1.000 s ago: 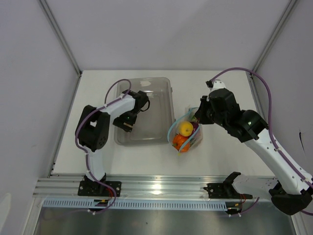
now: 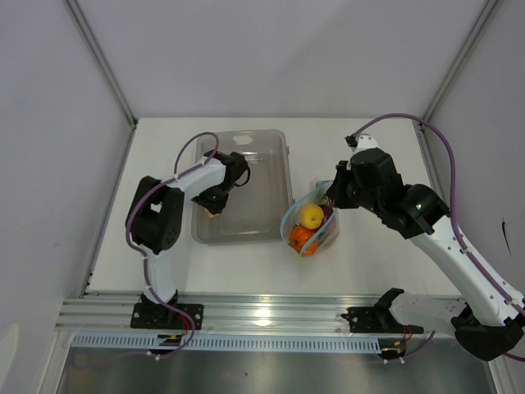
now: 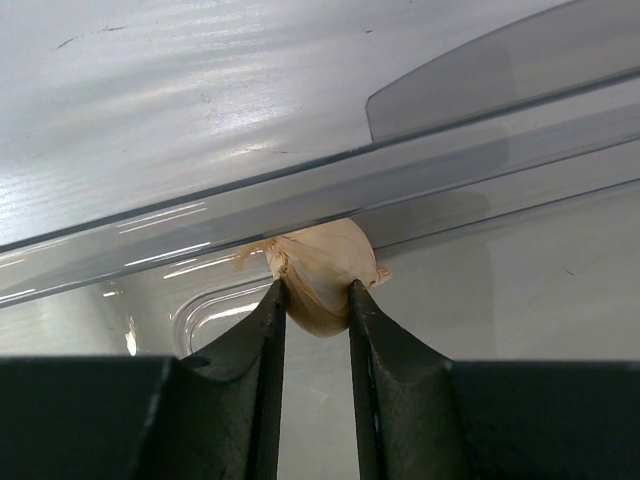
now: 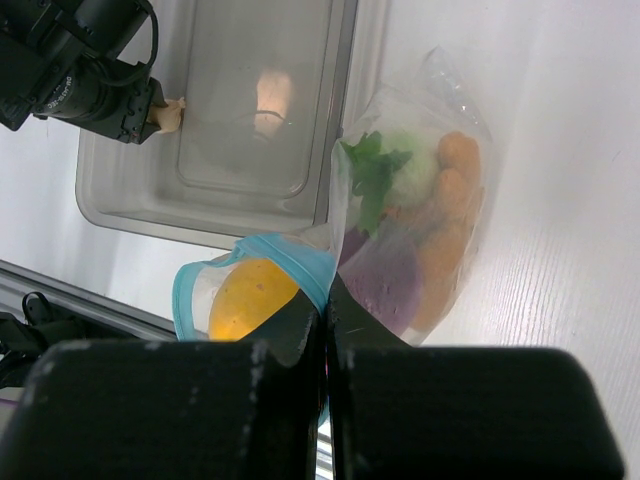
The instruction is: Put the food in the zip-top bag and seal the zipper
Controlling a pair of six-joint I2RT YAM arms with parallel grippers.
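Observation:
A tan, papery bulb (image 3: 325, 258), garlic-like, sits by the wall of the grey tray, pinched in the left wrist view by my left gripper. From above, little of the bulb (image 2: 213, 214) shows under that arm. The zip top bag (image 2: 330, 232) lies right of the tray, its blue-edged mouth spread open toward the front. Inside are a yellow food piece (image 2: 311, 216), an orange-red one (image 2: 302, 239), a purple one (image 4: 385, 285), a green leaf (image 4: 372, 178) and several orange-brown pieces. My right gripper is shut on the bag's blue rim.
The grey tray (image 2: 254, 185) is otherwise empty apart from a bright reflection on its floor. Its raised wall (image 3: 180, 213) runs right beside the left fingers. White table (image 2: 385, 271) is bare to the right of the bag and in front of the tray.
The left fingers have come together onto the bulb's two sides. The bulb has stayed near the tray wall. My right arm and the bag look still.

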